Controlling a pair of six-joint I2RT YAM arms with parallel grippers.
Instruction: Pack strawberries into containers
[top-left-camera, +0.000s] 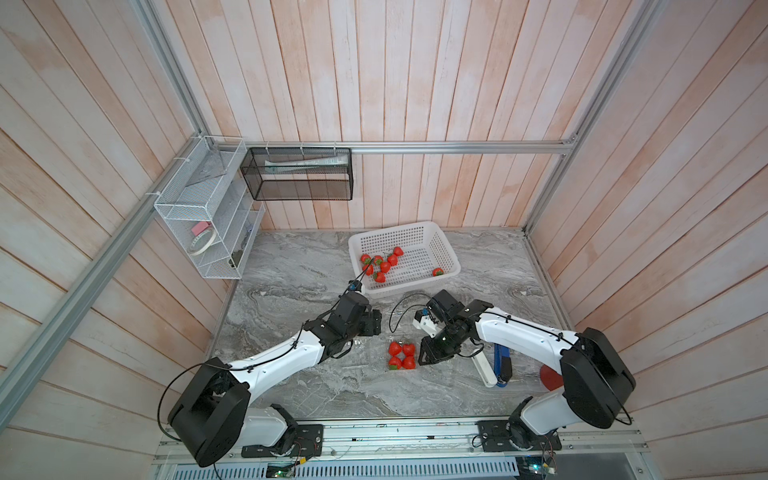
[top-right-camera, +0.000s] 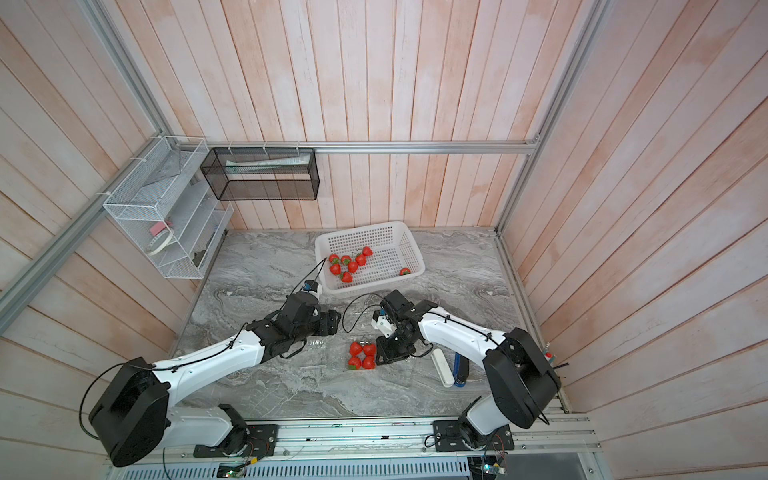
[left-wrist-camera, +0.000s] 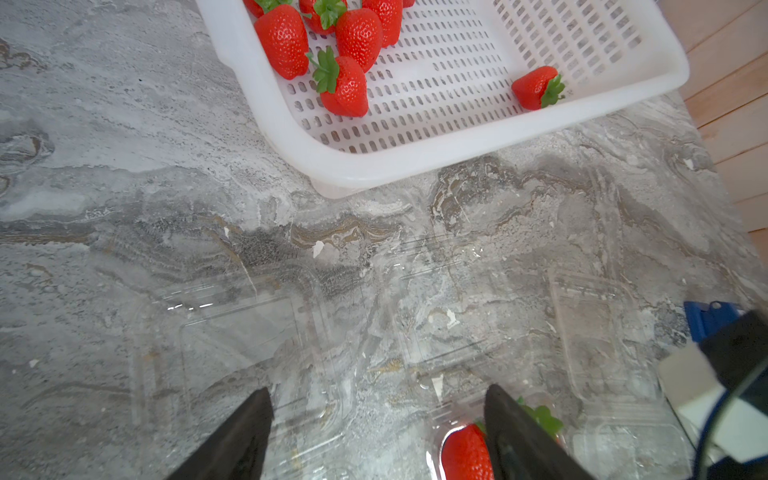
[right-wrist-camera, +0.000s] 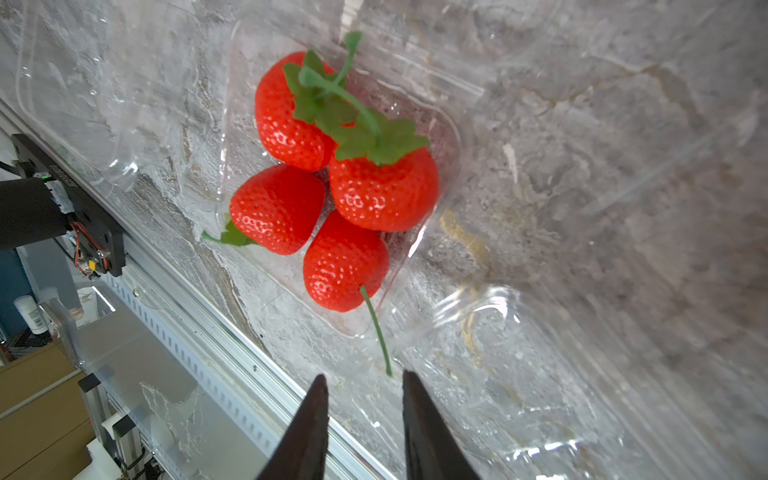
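Four-cornered and clear, a small container (right-wrist-camera: 216, 188) holds several red strawberries (right-wrist-camera: 276, 208) in the right wrist view. One strawberry (right-wrist-camera: 348, 260) has a long green stem pointing toward my right gripper. That gripper's fingers stand part way apart with nothing gripped, just right of the packed container in the top left view. My left gripper is open and empty above the table, between empty clear containers (left-wrist-camera: 232, 340) and the strawberry-filled one. More loose strawberries (left-wrist-camera: 346, 86) lie in the white perforated basket (left-wrist-camera: 432, 152) at the back.
Other clear containers (left-wrist-camera: 596, 336) lie on the marbled table, hard to make out. A white object (top-left-camera: 484, 369) and a blue-and-black tool (top-left-camera: 502, 364) lie right of the right gripper. A lone strawberry (top-left-camera: 437, 272) sits at the basket's right end. The marbled table near the packed container has empty clear containers on it.
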